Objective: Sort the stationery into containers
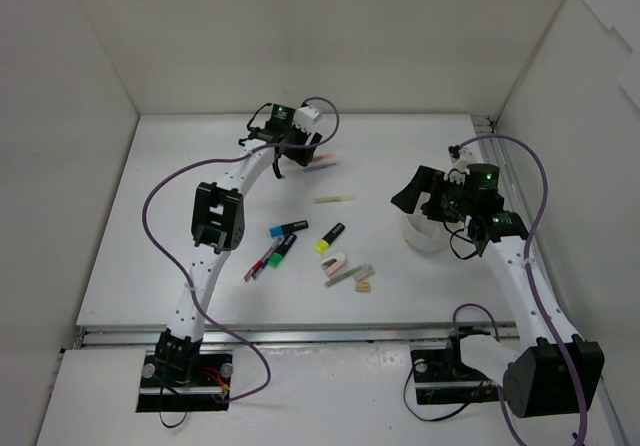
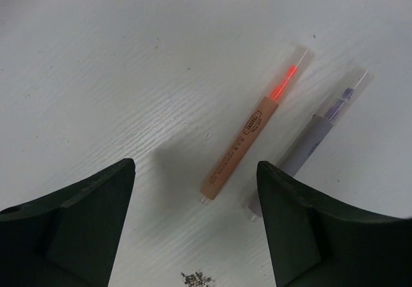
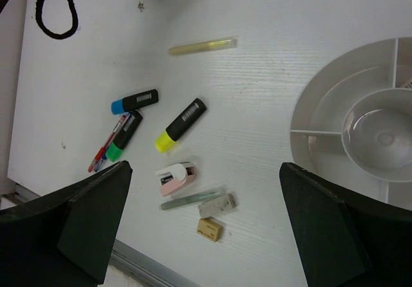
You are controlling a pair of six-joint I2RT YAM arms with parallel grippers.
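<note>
My left gripper is open above an orange marker (image 2: 239, 147) and a grey marker (image 2: 302, 148) lying side by side. My right gripper is open, hanging beside the white divided round container (image 3: 322, 113), partly covering it in the top view. A yellow stick (image 3: 201, 46), blue highlighter (image 3: 135, 101), green highlighter (image 3: 126, 132), yellow highlighter (image 3: 181, 123), pens (image 3: 108, 142), pink stapler-like item (image 3: 177, 179), pale green stick (image 3: 193, 198), and two small eraser-like blocks (image 3: 209, 229) lie loose on the table.
Bare white table (image 1: 160, 216) shows at the left and back. Side walls and a back wall enclose the table; a metal rail runs along its front edge.
</note>
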